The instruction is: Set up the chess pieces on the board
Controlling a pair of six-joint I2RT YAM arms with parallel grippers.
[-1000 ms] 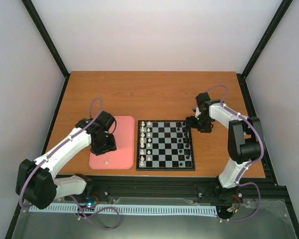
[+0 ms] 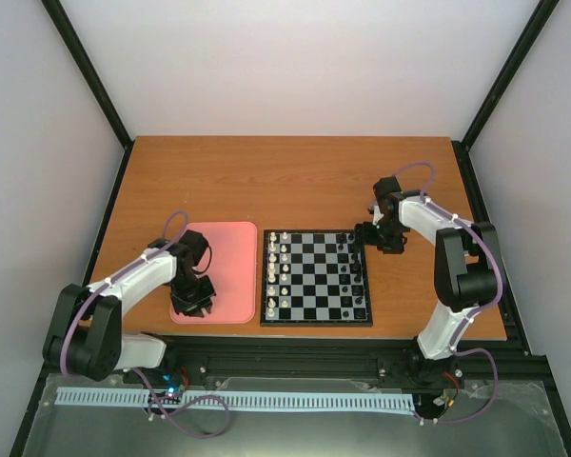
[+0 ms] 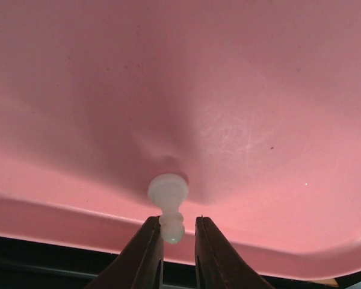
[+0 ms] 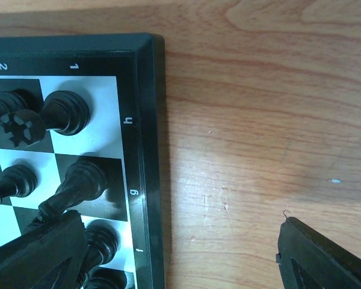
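A white pawn [image 3: 168, 192] stands near the front edge of the pink tray [image 2: 230, 267]. My left gripper is down at it, its fingertips part open on either side of the pawn's head, the left fingertip close against it. The chessboard [image 2: 315, 321] holds rows of white pieces [image 2: 272, 276] on its left and black pieces [image 2: 355, 276] on its right. My right gripper is open above the board's right edge, near black pieces in the right wrist view, with nothing seen held between its fingers.
The wooden table [image 2: 266, 181] is clear behind the tray and board. The tray sits just left of the board, and bare wood [image 4: 246, 120] lies to the right of the board under the right gripper.
The left arm has lowered and shifted toward the front of the tray, onto the pawn that was visible there. The right arm has not moved.
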